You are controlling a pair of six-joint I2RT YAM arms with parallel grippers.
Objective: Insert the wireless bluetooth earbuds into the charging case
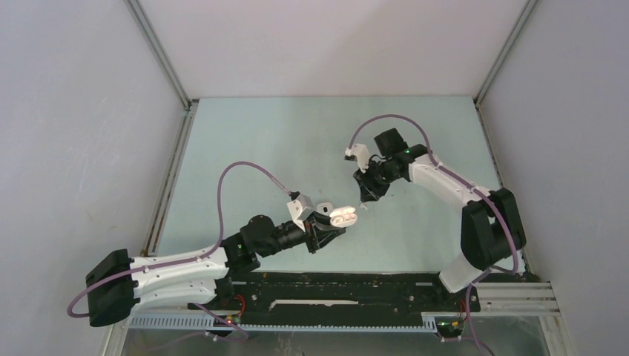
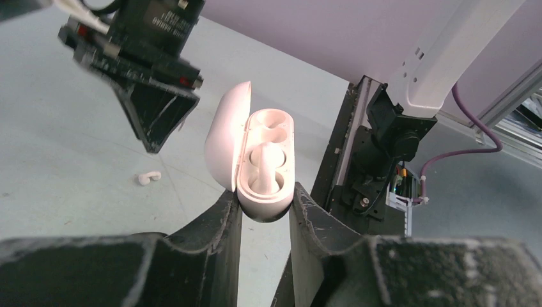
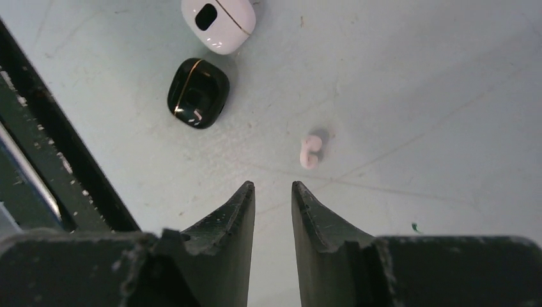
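Note:
My left gripper is shut on an open white charging case point(image 2: 268, 204), held upright with its lid raised; one white earbud point(image 2: 267, 167) sits in it. A loose white earbud point(image 3: 310, 152) lies on the table in the right wrist view, also seen in the left wrist view point(image 2: 147, 178). My right gripper stands open above the table with nothing between its fingers, the earbud beyond its tips; in the top view it is right of and above the held case.
A closed black case point(image 3: 198, 93) and a white case point(image 3: 218, 25) lie on the table point(image 1: 282, 141), left of the loose earbud in the right wrist view. The back and left of the table are clear. A dark rail runs along the front edge.

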